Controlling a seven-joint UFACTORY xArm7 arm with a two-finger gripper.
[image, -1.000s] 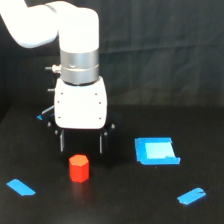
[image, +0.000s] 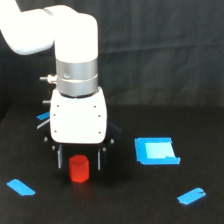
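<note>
A red hexagonal block (image: 78, 172) rests on the black table at the front left. My gripper (image: 80, 166) hangs right over it, its white body pointing down. The two thin fingers (image: 60, 158) are spread wide, one to the left and one to the right of the block, with a dark gap on each side. In this view the fingers reach about to the block's upper half. Whether they are level with it in depth cannot be told.
To the right lies a white square (image: 159, 151) edged with blue tape. Blue tape strips lie at front left (image: 20, 187) and front right (image: 191, 196). The table between block and square looks clear.
My gripper has come down toward the red block, its fingers now on both sides of the block in view. They are still apart, and the block has not moved.
</note>
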